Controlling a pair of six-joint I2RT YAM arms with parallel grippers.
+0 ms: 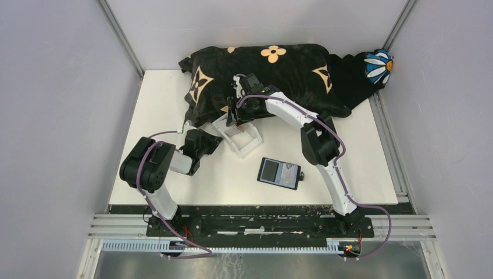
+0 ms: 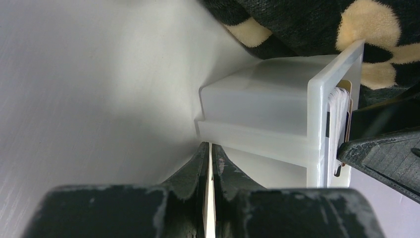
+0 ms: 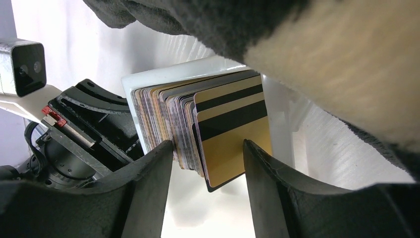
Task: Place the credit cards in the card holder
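Note:
A white open box (image 1: 251, 149) holds a row of upright cards (image 2: 336, 126). At its front, a gold card (image 3: 233, 144) with dark stripes leans away from the others. My right gripper is open at this row, one finger beside the packed edges and the other by the gold card's face. My left gripper is shut at the box's left edge; a thin pale strip shows between its fingers, and its tips meet the box. The card holder (image 1: 280, 172), dark and flat with a grey-blue card face, lies on the table, a small dark piece at its right end.
A patterned dark cushion (image 1: 261, 64) lies behind the box and close against it. Black cloth with a blue flower (image 1: 378, 67) is at the back right. Bare table (image 1: 227, 186) surrounds the card holder on its left.

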